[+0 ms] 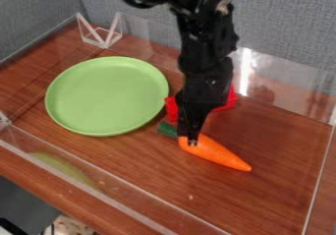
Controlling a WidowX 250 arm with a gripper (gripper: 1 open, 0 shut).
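Observation:
My gripper (191, 134) reaches down from the top of the view, its tip at the green-topped end of an orange carrot (218, 152) lying on the wooden floor of the work area. The fingers look shut, though the black body hides much of them; I cannot see the carrot held between them. Behind the gripper lies a red object (227, 100), partly hidden. A green plate (106, 95) sits to the left of the carrot.
Clear low walls (284, 85) edge the wooden surface. A clear plastic brace (101, 34) stands at the back left corner. The front right of the floor is free.

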